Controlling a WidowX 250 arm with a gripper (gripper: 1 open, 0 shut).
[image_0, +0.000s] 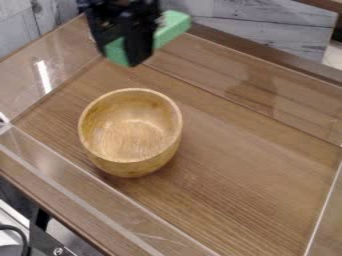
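Note:
My gripper (123, 38), dark and motion-blurred, is at the top of the camera view, above and behind the bowl, shut on a green object (147, 40). The green object is raised and blurred. A light wooden bowl (131, 132) sits on the wooden surface at centre left, empty.
The wooden floor (241, 170) is clear to the right and front of the bowl. Pale raised edges (307, 40) run along the back and right. A black cable (14, 235) lies at the lower left corner.

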